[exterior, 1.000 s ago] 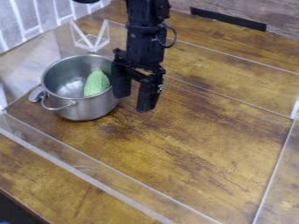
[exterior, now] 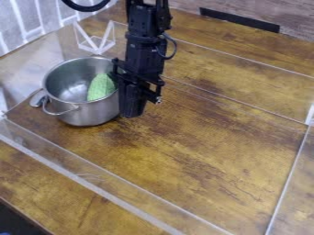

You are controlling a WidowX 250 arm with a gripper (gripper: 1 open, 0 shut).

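A large steel pot (exterior: 76, 106) with side handles sits at the left of the wooden table, a green oblong object (exterior: 102, 84) inside it. My black gripper (exterior: 128, 103) is low at the pot's right rim, partly in front of it. It looks narrow, and I see nothing clearly held; the gap between its fingers is too dark to make out.
The wooden table (exterior: 221, 138) is clear to the right and in front. A white wire-like stand (exterior: 95, 37) is at the back left. Clear plastic edges run along the left and right sides.
My gripper has moved left toward the pot and narrowed in outline. The pot and green object look about the same.
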